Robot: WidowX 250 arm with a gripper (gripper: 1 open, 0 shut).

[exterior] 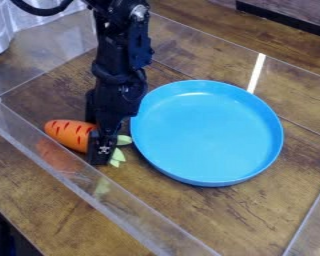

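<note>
An orange toy carrot (69,133) with pale green leaves lies on the wooden table at the left. My black gripper (101,140) is low over it, its tips down by the carrot's leafy end, open. The dark body of the gripper hides part of the carrot, and whether the tips touch it I cannot tell. A blue plate (207,130) sits just to the right of the gripper.
A clear plastic wall runs diagonally along the lower left, in front of the carrot. A transparent object stands at the top left. Bare wood (230,45) lies behind and right of the plate.
</note>
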